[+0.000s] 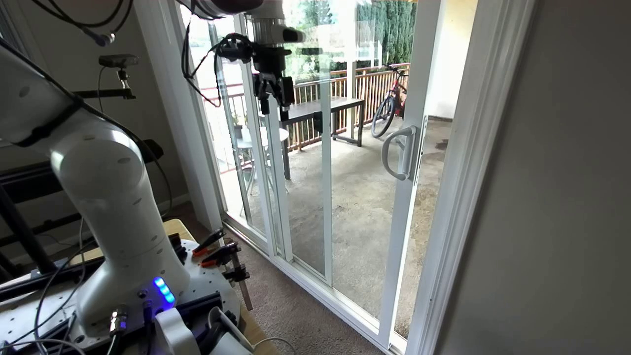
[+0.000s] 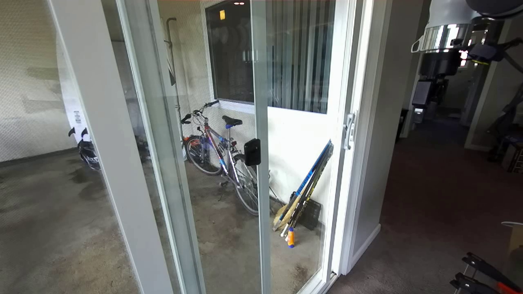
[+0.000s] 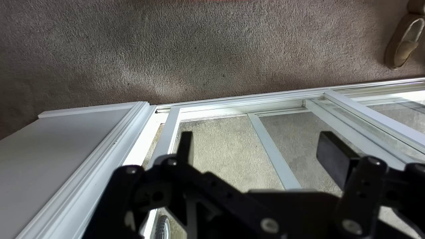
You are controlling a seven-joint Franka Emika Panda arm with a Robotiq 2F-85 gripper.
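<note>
My gripper (image 1: 275, 112) hangs fingers-down in front of the sliding glass door, up and to the left of its handle in exterior view 1. In the wrist view its two black fingers (image 3: 337, 159) stand wide apart, with only floor and door seen between them. The white D-shaped door handle (image 1: 387, 155) sits on the edge of the sliding door's white frame (image 1: 403, 236), well apart from the gripper. A narrow gap shows between that frame and the white jamb (image 1: 467, 195). From the other side, the gripper (image 2: 418, 117) appears at the upper right, touching nothing.
A screen door frame (image 1: 327, 177) with a small black latch (image 1: 318, 122) stands behind the glass. Clamps (image 1: 222, 254) jut from the arm's table. Beyond the glass are a bicycle (image 2: 223, 157) and a table. Brown shoes (image 3: 405, 41) lie on the carpet, which is otherwise clear.
</note>
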